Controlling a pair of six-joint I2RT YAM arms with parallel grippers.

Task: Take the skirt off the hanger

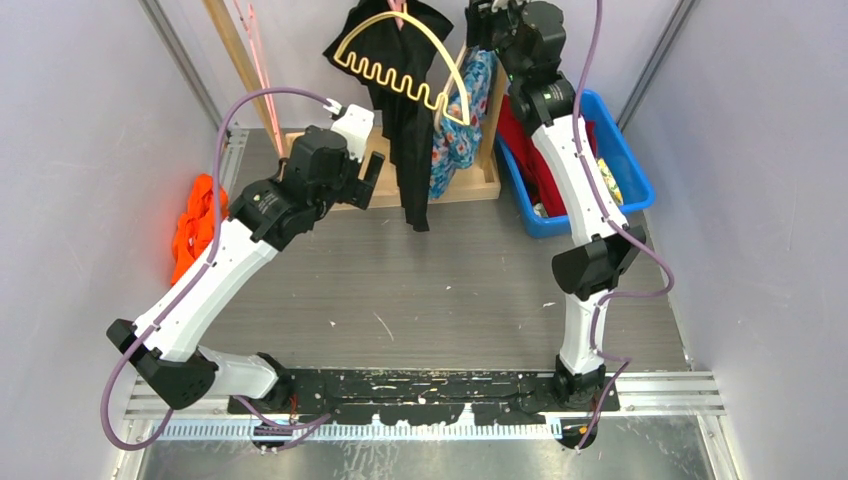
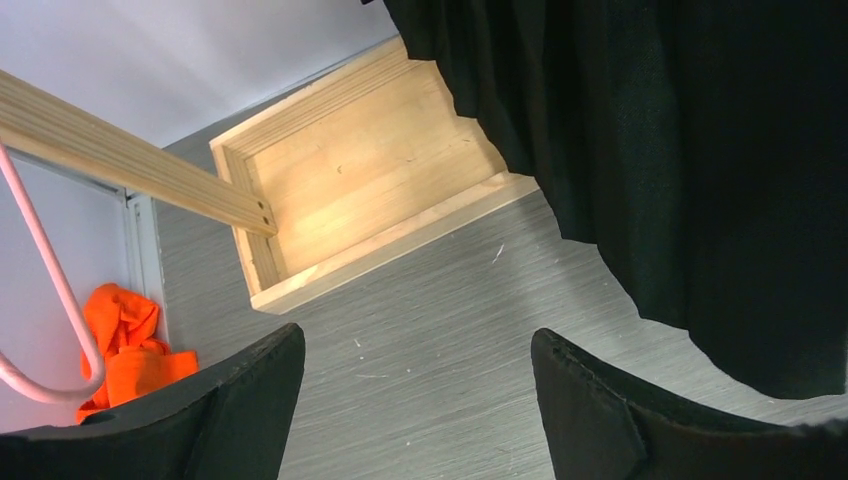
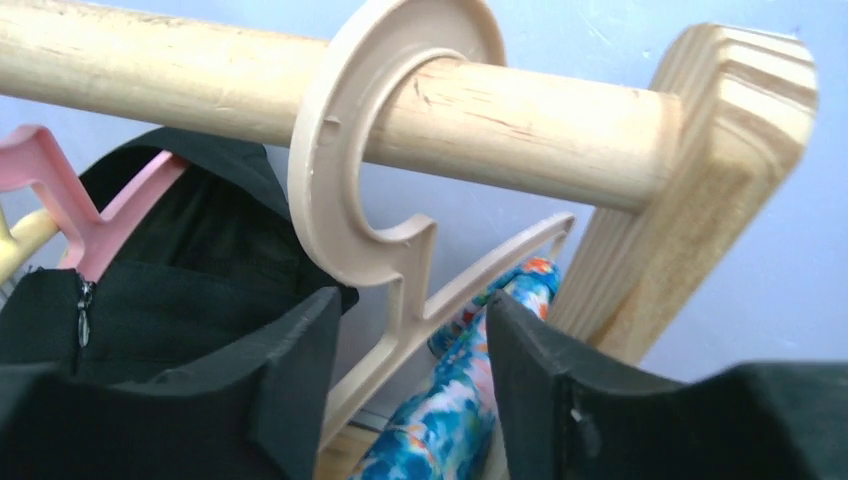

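A black garment (image 1: pixel 380 60), with a zipper showing in the right wrist view, hangs from a pink hanger (image 3: pixel 120 210). Beside it hangs a blue floral garment (image 1: pixel 462 130), below a beige hanger (image 3: pixel 340 180) hooked on the wooden rod. My right gripper is at that hanger, its open fingers on either side of the hanger's neck; whether they touch cannot be told. From above, its tips (image 1: pixel 480 28) are partly hidden. Over the floor, left of the black cloth, my left gripper stands open and empty.
A yellow wavy hanger (image 1: pixel 460 90) sticks out in front of the garments. The rack's wooden post (image 3: pixel 700 180) is close on the right. A blue bin (image 1: pixel 625 180) holds red cloth; orange cloth (image 1: pixel 198 225) lies left. The middle floor is clear.
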